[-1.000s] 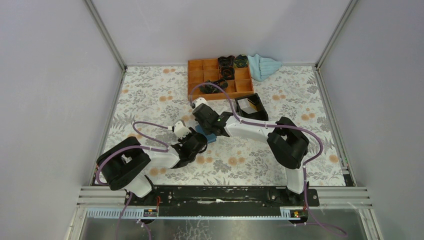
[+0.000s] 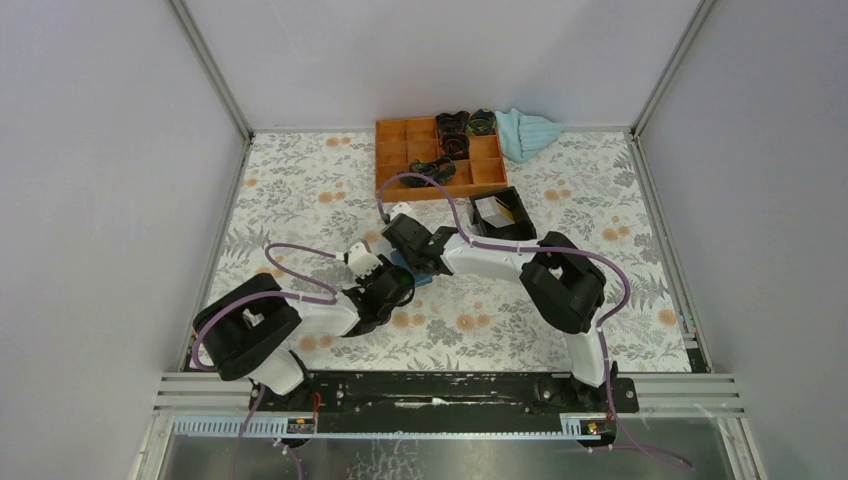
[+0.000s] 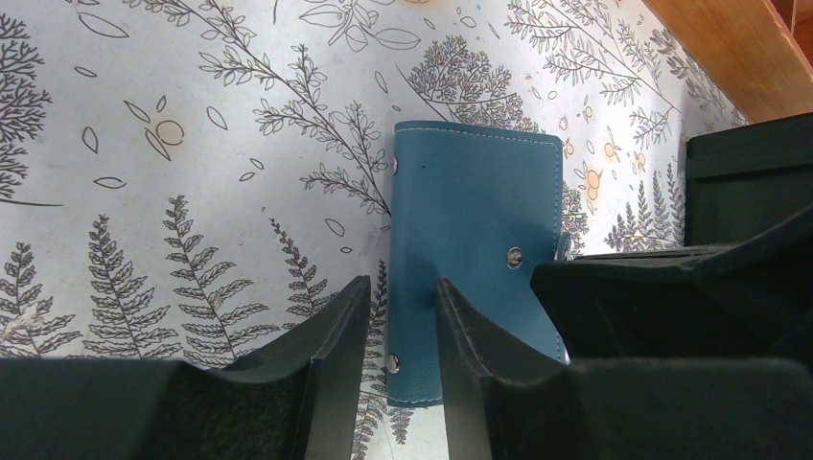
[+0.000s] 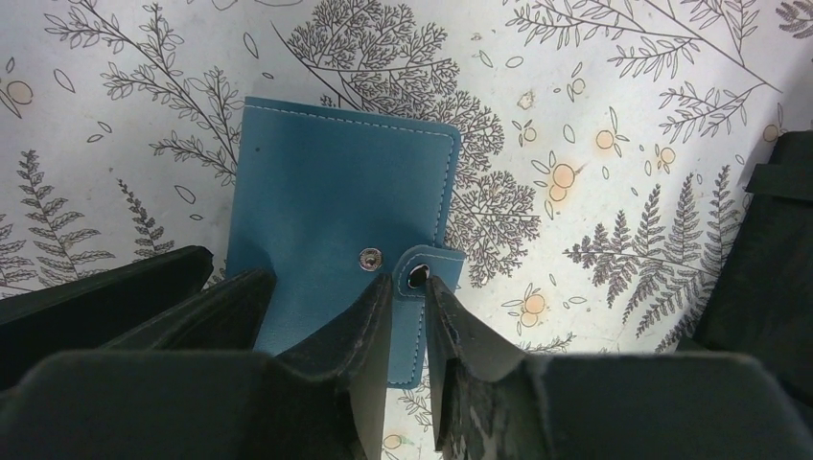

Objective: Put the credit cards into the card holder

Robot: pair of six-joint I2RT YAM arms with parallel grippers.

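Observation:
The blue card holder (image 3: 479, 192) lies flat on the patterned table, largely covered by both arms in the top view. Its strap tab (image 4: 443, 257) sticks out at the edge, unfastened, apart from the snap stud (image 4: 370, 259). Over the holder's stitched left side in its own wrist view, my left gripper is part open, one fingertip off the edge and one over the cover. My right gripper is open at the tab, its fingertips either side of the tab's snap. I cannot make out any credit cards; whether some are inside the holder is hidden.
Behind the holder stand a black box (image 2: 524, 231) with white and yellowish contents, an orange compartment organizer (image 2: 390, 153) holding dark items, and a light blue cloth (image 2: 528, 134). The two grippers are close together. Table is clear at right and front.
My right arm has moved slightly left and lowered toward the holder. The left arm and the holder look unmoved.

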